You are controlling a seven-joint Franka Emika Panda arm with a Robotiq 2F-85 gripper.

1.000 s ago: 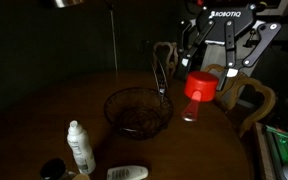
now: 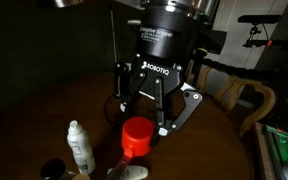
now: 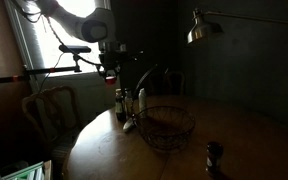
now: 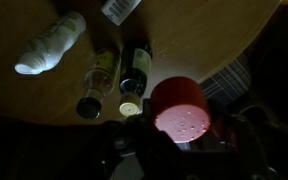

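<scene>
A red, cup-like piece (image 2: 138, 131) with a slim handle hangs below my gripper (image 2: 152, 112), which is shut on it. From the exterior, the handle slants down and left, in front of a white tube lying on the table. Looking down in the wrist view, the red piece (image 4: 181, 108) appears as a rounded, shiny top with small specks. Far off in the other exterior view, a small spot of red (image 3: 111, 81) shows under the gripper, above the table. The exact contact of the fingers is dark and partly hidden.
A dark wire basket (image 3: 164, 128) stands on the round wooden table. A white bottle (image 2: 80, 147) and dark bottles (image 4: 136, 72) (image 4: 99, 80) stand near the gripper. Apart on the right is a small dark jar (image 3: 214, 155); a lamp (image 3: 204, 28) hangs above.
My gripper has moved left and toward the white bottle in exterior view 1, carrying the red piece lower. The gripper now covers most of the basket there.
</scene>
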